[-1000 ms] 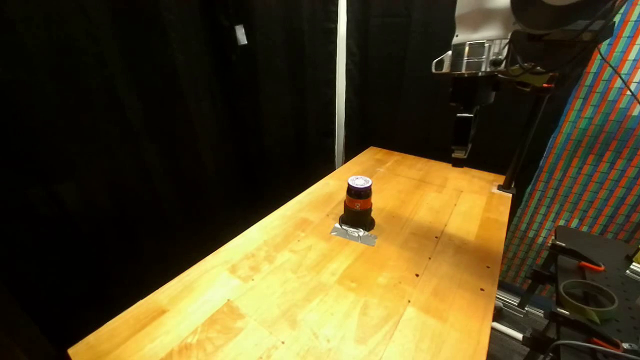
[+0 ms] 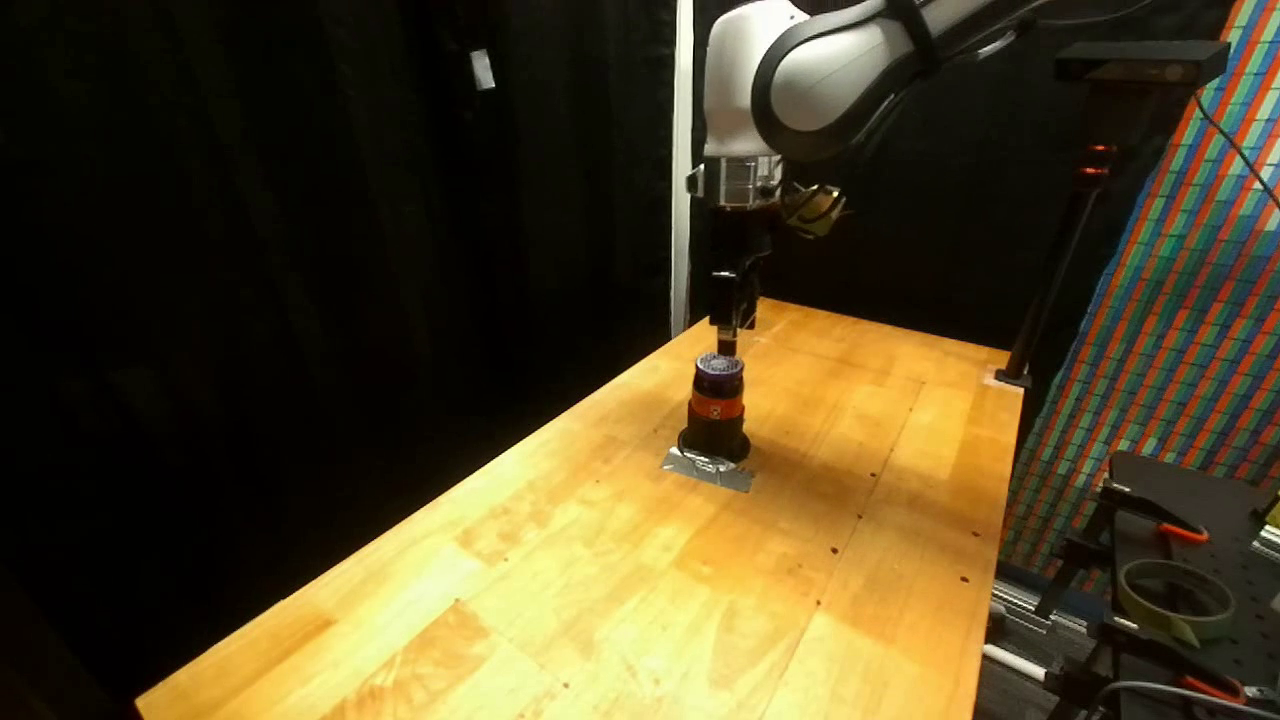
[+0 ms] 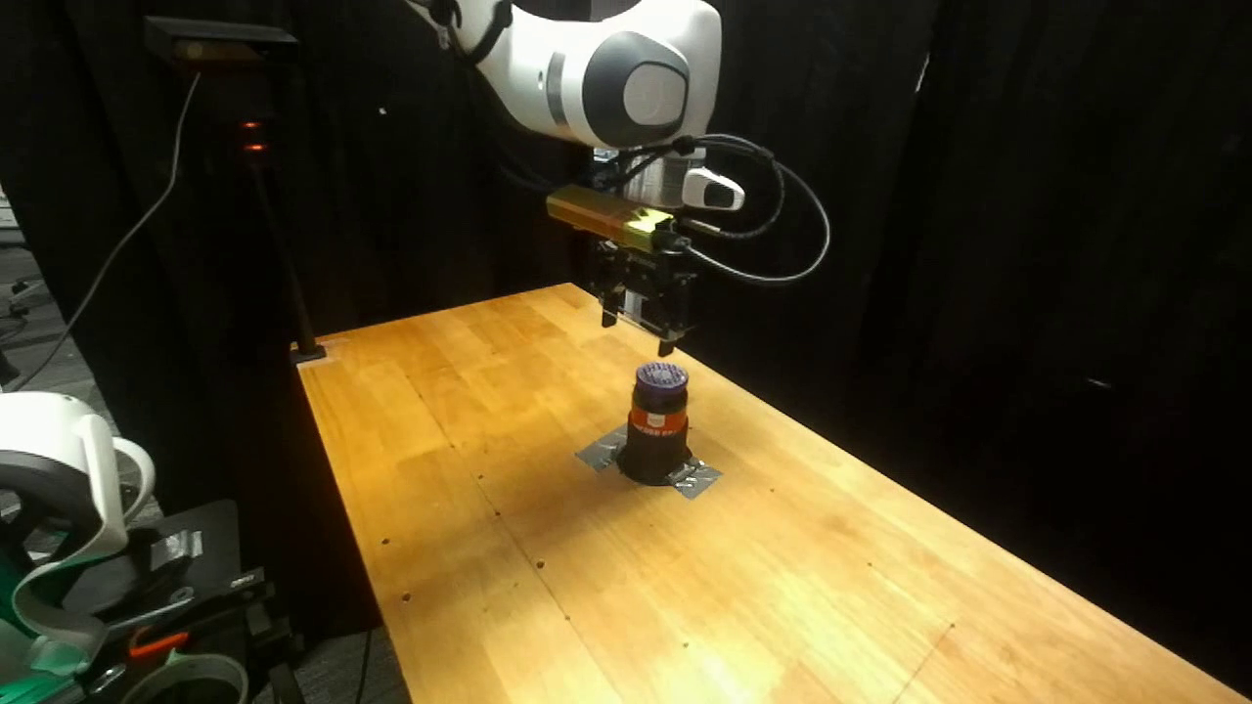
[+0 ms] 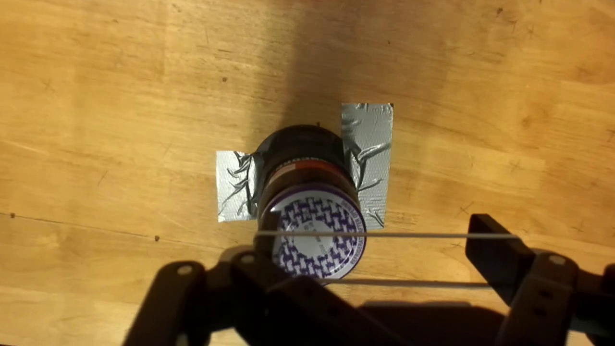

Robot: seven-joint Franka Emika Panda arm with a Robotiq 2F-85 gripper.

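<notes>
An upright jar with an orange label and a purple-and-white patterned lid sits in a black round holder. Grey tape fixes that holder to the table. Above the jar hangs my gripper, its fingers spread wide and pointing down. In the wrist view the left finger overlaps the left side of the lid, while the right finger stands well to the lid's right over bare wood. Two thin bands stretch between the fingers across the lid. Nothing is gripped.
The wooden table is otherwise bare, with wide free room around the holder. A camera stand rises at its far corner. Beyond the table's side edge is a black cart carrying a tape roll and clamps.
In exterior view 1 my arm has swung left and lower from the table's far right, and the gripper is now above the jar. The jar and its holder have stayed put.
</notes>
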